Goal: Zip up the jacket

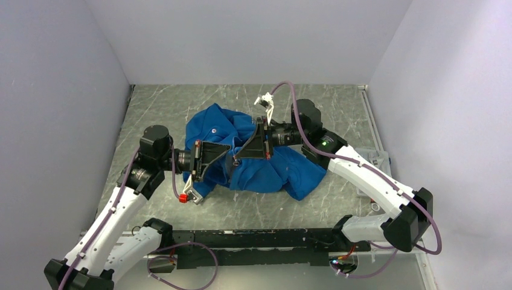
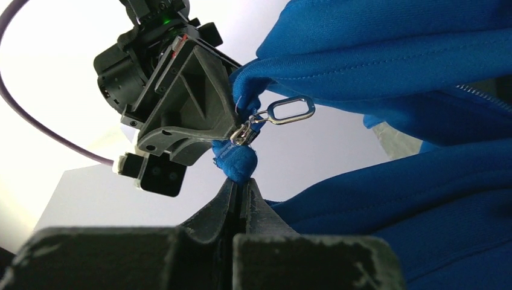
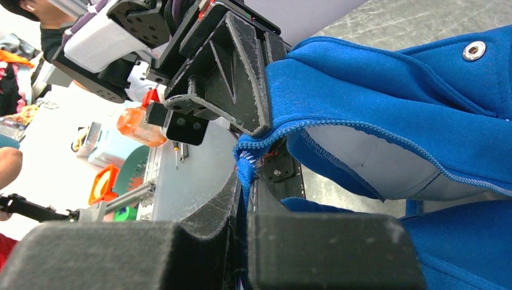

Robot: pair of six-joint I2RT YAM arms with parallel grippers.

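Observation:
The blue jacket [image 1: 290, 175] lies crumpled mid-table beneath both grippers, which face each other closely. In the left wrist view, a metal zipper slider with oblong pull [image 2: 241, 134] hangs on bunched blue fabric beside the right gripper's housing. My left gripper is shut at the lower tip of that bunch; whether cloth is between its fingertips is unclear. My right gripper is shut on the jacket's zipper edge, blue fabric and tape [image 3: 246, 163] between its fingers. In the right wrist view, zipper teeth [image 3: 362, 125] run along the open edge.
Walls enclose the grey marbled table [image 1: 157, 106] at back and sides. A clear plastic container [image 1: 377, 158] sits at the right edge, partly behind the right arm. Bare table surrounds the jacket at the back and left.

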